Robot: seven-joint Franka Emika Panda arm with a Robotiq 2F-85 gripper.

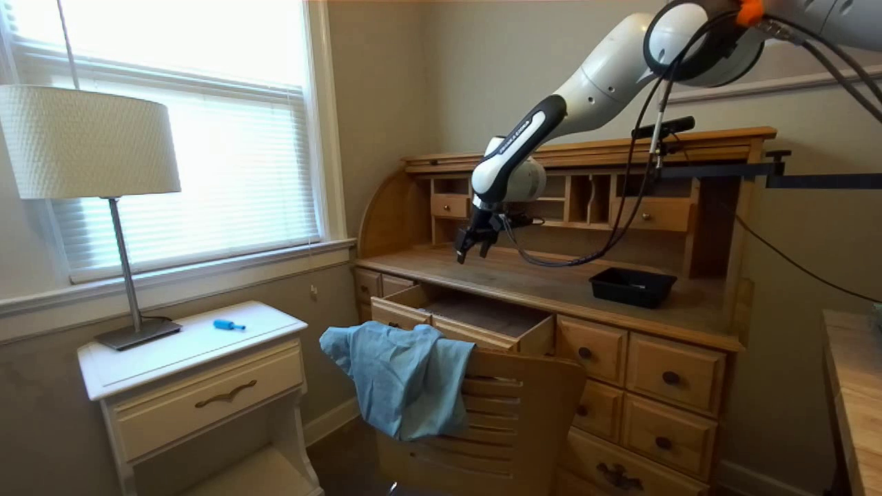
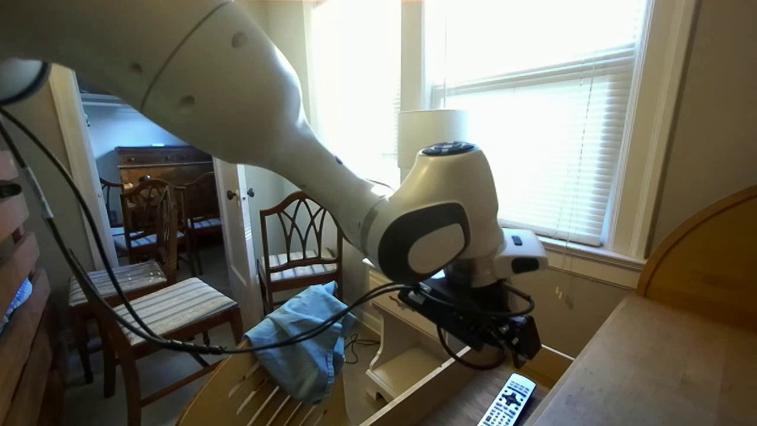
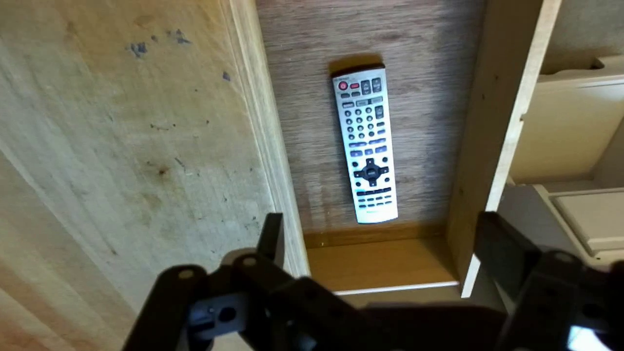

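Note:
A silver remote control with dark buttons lies on the bottom of the pulled-out desk drawer. It shows in exterior view 2 as well, where the remote sits below the arm's end. My gripper is open, its two black fingers wide apart with nothing between them. From the wrist, the remote appears just beyond the gap between the fingertips. In exterior view 1 the gripper hangs above the drawer, clear of the desktop. The remote is hidden there by the drawer front.
A wooden chair with a blue cloth over its back stands before the drawer. The black tray is on the desktop's right. A white nightstand holds a lamp and a blue object. Mid-desktop is clear.

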